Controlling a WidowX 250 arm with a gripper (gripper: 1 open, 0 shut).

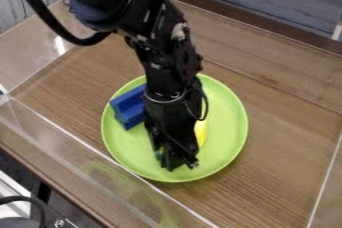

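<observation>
The black arm reaches down from the top centre to a light green plate point(219, 151) on the wooden surface. My gripper point(177, 156) is low over the middle of the plate, its fingers largely hiding what lies between them; a small green bit shows there. A yellow object point(201, 131) peeks out behind the gripper on its right. A blue block point(127, 103) lies on the plate's upper left, left of the gripper.
The wooden surface point(281, 152) is clear around the plate. A clear edge strip runs along the lower left, and a grey plank wall point(254, 2) stands at the back.
</observation>
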